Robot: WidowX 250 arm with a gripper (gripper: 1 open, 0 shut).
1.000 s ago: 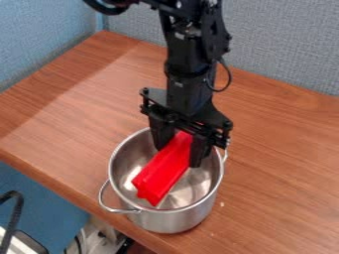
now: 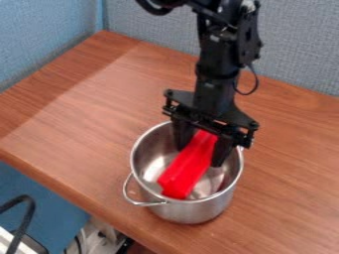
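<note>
A long red object [image 2: 183,174] lies tilted inside a steel pot [image 2: 196,206] with a wire handle, near the front edge of the wooden table. My black gripper [image 2: 201,137] reaches down over the back of the pot, shut on the upper end of the red object. The fingertips are partly hidden inside the pot and behind the object.
The wooden table [image 2: 79,99] is clear to the left, behind and to the right. Grey and blue padded walls [image 2: 54,30] stand at the back. The table's edge drops to a blue floor with cables at the lower left.
The gripper and red object have moved right, and the object sits lower in the pot than a second ago. The pot has shifted slightly to the right.
</note>
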